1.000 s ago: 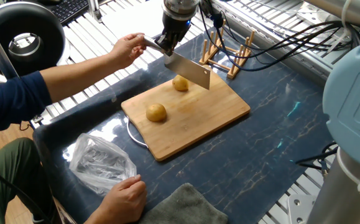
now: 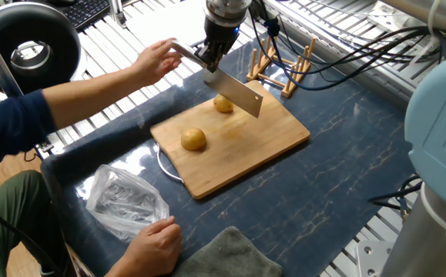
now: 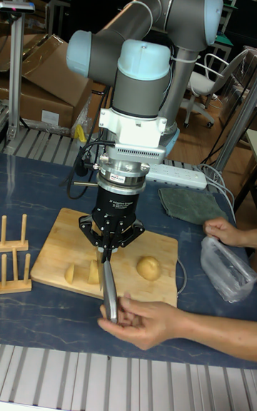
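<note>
A cleaver-like knife [image 2: 235, 93] with a broad metal blade hangs tilted over the far part of the wooden cutting board [image 2: 246, 150]. My gripper [image 3: 106, 247] points down with its fingers closed together on the knife near the handle [image 3: 110, 293]. A person's hand [image 3: 140, 322] also holds the end of that handle. One rounded potato [image 2: 193, 139] rests on the board, clear of the blade. Another potato [image 2: 223, 103] lies partly behind the blade; the other view shows cut pale pieces [image 3: 70, 272] there. Whether the blade touches potato or board is unclear.
A wooden peg rack [image 2: 286, 73] stands beyond the board, with black cables [image 2: 346, 75] looping above it. The person's other hand [image 2: 155, 245] is beside a clear plastic bag [image 2: 126, 204]. A grey cloth [image 2: 230, 256] lies at the near edge. Table right of the board is clear.
My gripper and the knife have shifted slightly right in exterior view 1, and the blade's far end sits a little lower. The person's hand on the handle has moved slightly; potatoes and board have not.
</note>
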